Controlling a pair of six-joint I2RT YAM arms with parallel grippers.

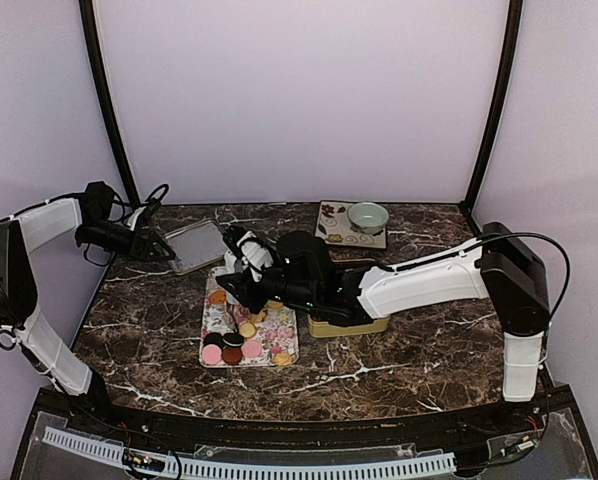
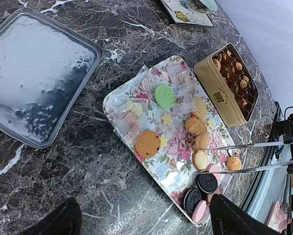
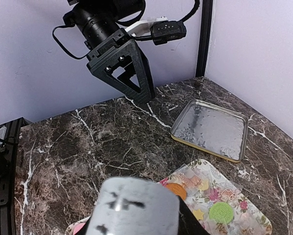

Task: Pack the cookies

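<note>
A floral tray [image 1: 291, 340] bears several cookies: a green round one [image 2: 164, 96], a large brown one [image 2: 147, 143], black sandwich cookies [image 2: 207, 182] and pink ones [image 1: 212, 354]. My right gripper [image 1: 237, 278] is over this tray, shut on metal tongs [image 3: 136, 208]. The tongs' two thin arms [image 2: 256, 145] reach over the tray, tips apart, on either side of a pale oval cookie [image 2: 200, 160] as the left wrist view shows it; their height is unclear. Cookies fill much of the yellow tin [image 2: 225, 98]. My left gripper stands open and empty, far left.
An empty metal tray [image 1: 199, 247] lies behind the floral tray on the left. At the back right a pale bowl [image 1: 368, 217] sits on a patterned board [image 1: 331, 208]. The dark marble table is clear at front right and left.
</note>
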